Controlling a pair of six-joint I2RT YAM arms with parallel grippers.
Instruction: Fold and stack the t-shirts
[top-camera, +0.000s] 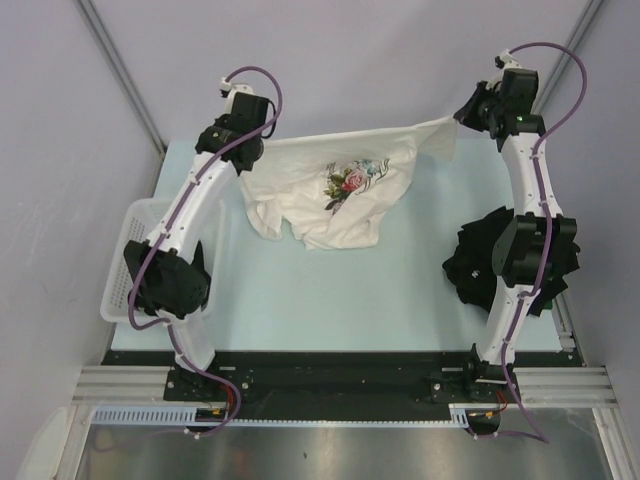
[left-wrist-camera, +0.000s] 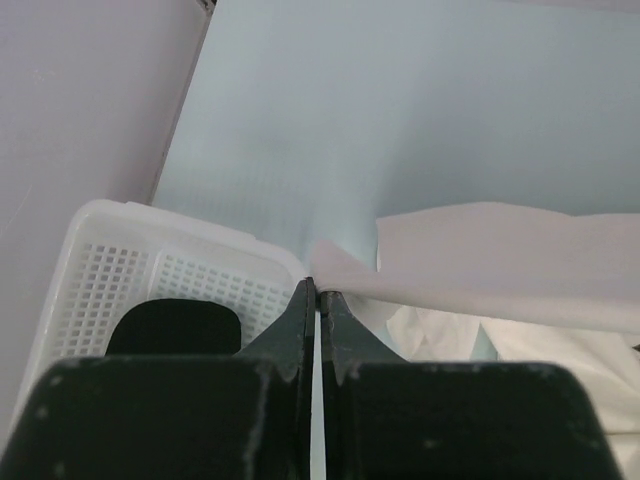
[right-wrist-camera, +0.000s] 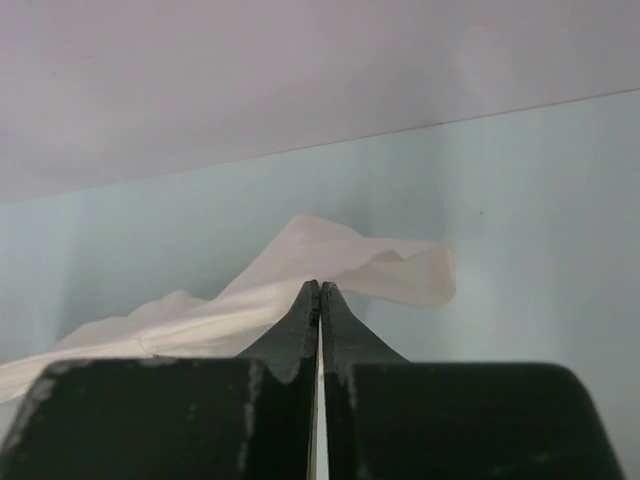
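A cream t-shirt (top-camera: 290, 185) with a rose print (top-camera: 352, 180) hangs stretched between my two grippers, its lower part lying on the table. My left gripper (top-camera: 262, 140) is shut on its left end; in the left wrist view the cloth (left-wrist-camera: 480, 260) runs off to the right from the fingertips. At the other end, my right gripper (top-camera: 460, 116) is shut on the cloth too. A loose flap (right-wrist-camera: 415, 270) sticks out past those fingertips in the right wrist view.
A white basket (top-camera: 125, 235) with something black inside stands at the left. Black cloth (top-camera: 475, 265) lies heaped at the right, partly under the right arm. The table's middle front (top-camera: 340, 300) is bare.
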